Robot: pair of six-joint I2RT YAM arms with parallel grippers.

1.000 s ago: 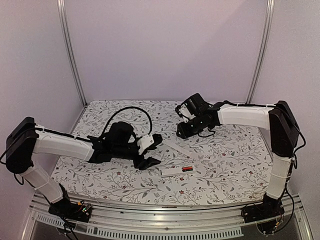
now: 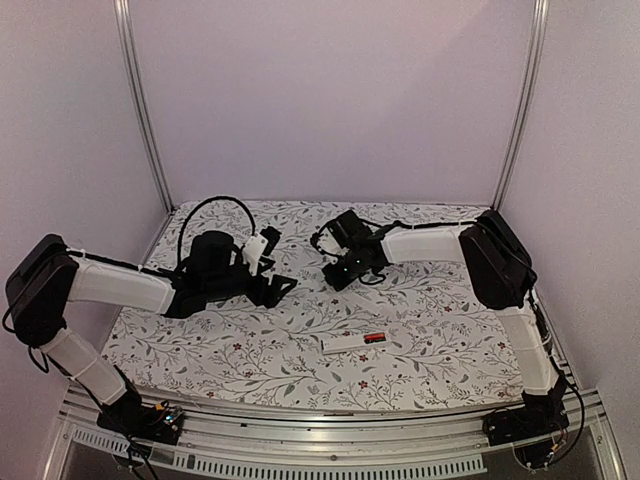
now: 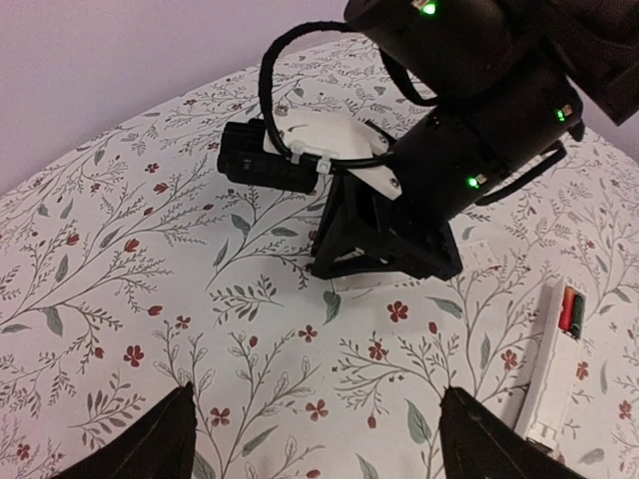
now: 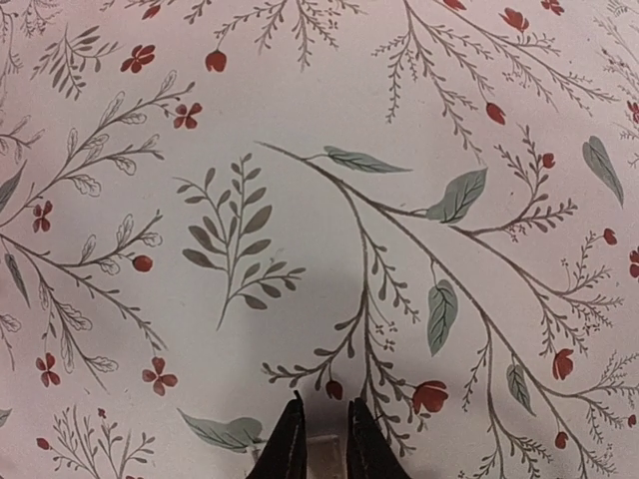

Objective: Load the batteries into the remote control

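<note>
The white remote control (image 2: 343,344) lies on the patterned table, front of centre. Red and dark batteries (image 3: 572,311) sit in the slot at one end of it. A pale flat strip, seemingly the battery cover (image 3: 479,256), lies behind the remote, partly hidden by the right gripper. That right gripper (image 2: 334,281) is low over the strip. In the right wrist view its fingers (image 4: 285,446) are apart by a narrow gap, the strip's pale end (image 4: 325,457) showing behind them; contact cannot be told. My left gripper (image 2: 279,290) stands partly open and empty, left of the remote.
The two grippers are close together at mid-table, the right arm (image 2: 425,244) reaching in from the right. Around the remote the table (image 2: 440,350) is bare. A metal rail (image 2: 320,428) runs along the front edge.
The right gripper has moved left and down over the pale strip, covering it in the top view. My left gripper has drawn back leftward and away from the remote.
</note>
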